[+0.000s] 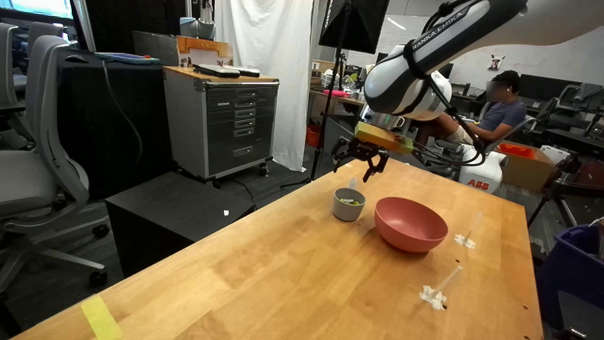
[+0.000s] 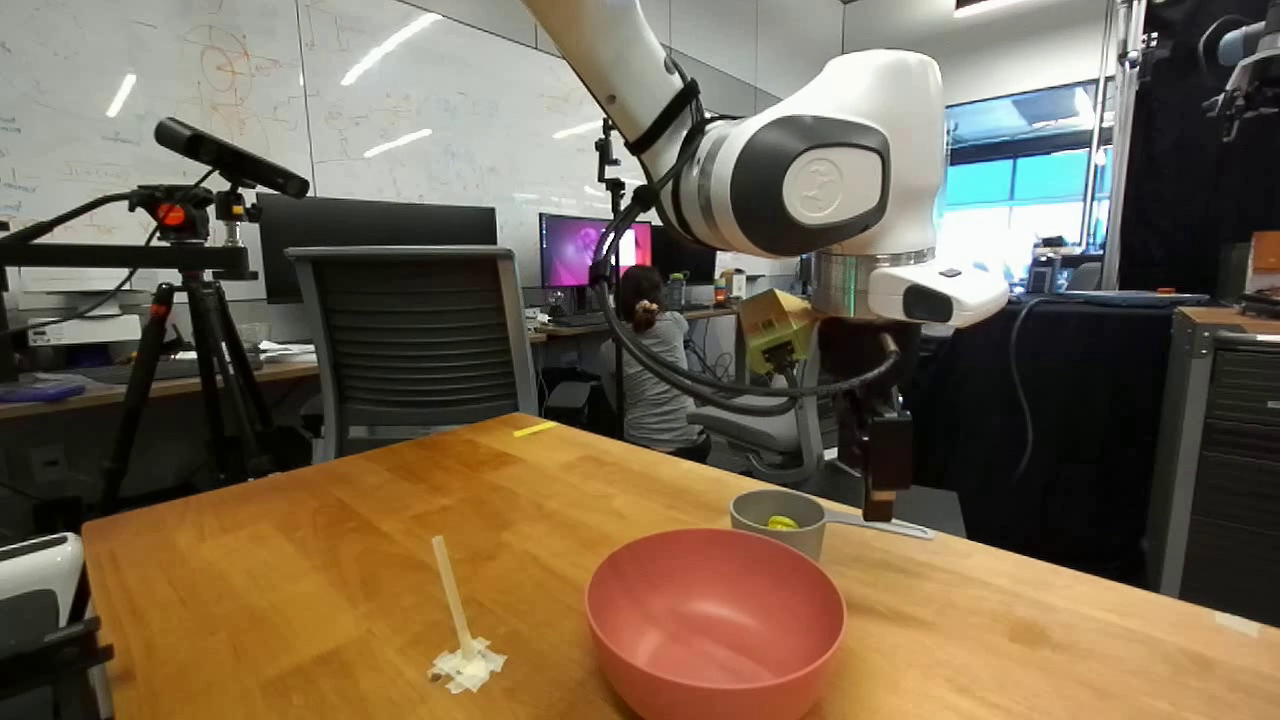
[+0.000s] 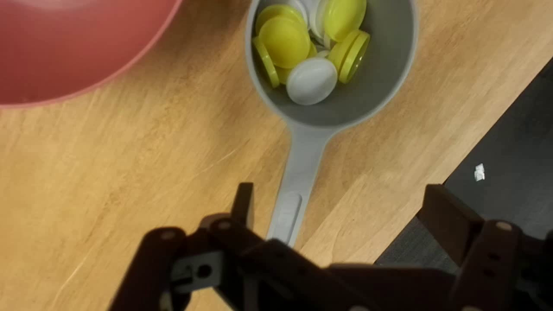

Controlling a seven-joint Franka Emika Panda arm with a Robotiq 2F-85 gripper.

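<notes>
A grey measuring cup (image 3: pixel 383 77) with a long handle (image 3: pixel 298 181) stands upright on the table, holding several yellow and white round pieces (image 3: pixel 285 41). Beside it is an empty-looking red bowl (image 1: pixel 410 224), also seen in exterior view 2. My gripper (image 1: pixel 357 170) is open above the table, behind the cup in exterior view 1. In the wrist view its two fingers are spread wide, and the end of the cup's handle passes between them from this angle, partly hidden by the gripper body. Nothing is held; the fingertips hang above the handle without visible contact.
The wooden table's edge (image 3: pixel 487 132) runs close to the cup's handle, with a black box (image 1: pixel 175 207) lower beyond it. Two thin sticks are taped upright on the table, one (image 2: pixel 450 588) near the bowl. The table's nearer part in exterior view 1 is clear.
</notes>
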